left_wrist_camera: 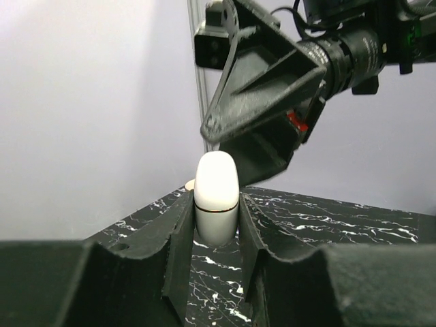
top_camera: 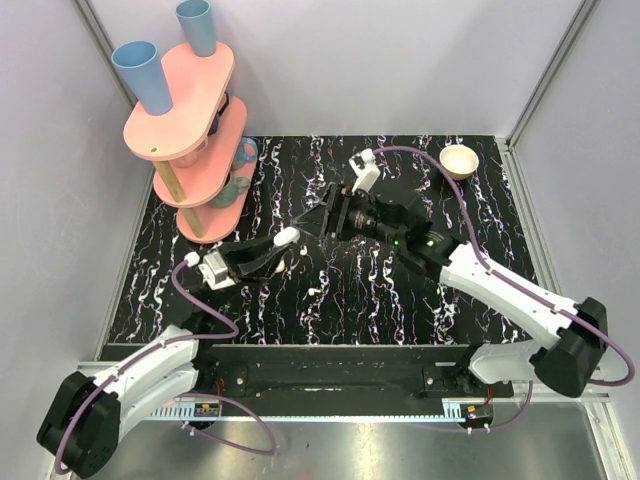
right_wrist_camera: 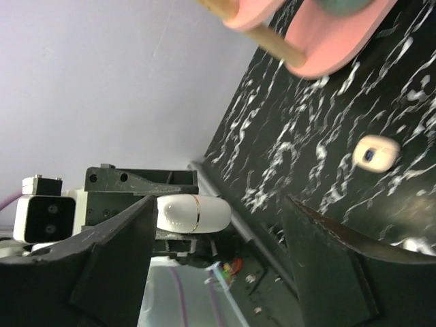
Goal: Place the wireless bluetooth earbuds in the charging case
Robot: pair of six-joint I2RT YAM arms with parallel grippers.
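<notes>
A white, capsule-shaped case with a thin seam is held upright in my left gripper, which is shut on it; it also shows as a white piece in the top view. My right gripper is close beside it, to the right, its fingers apart with the case seen beyond them in the right wrist view; whether anything touches it is unclear. A small cream square object with a dark centre lies on the marble table below, and small white bits lie there too.
A pink three-tier rack with blue cups and mugs stands at the back left. A cream bowl sits at the back right. The marble surface around the middle is mostly clear. Walls border both sides.
</notes>
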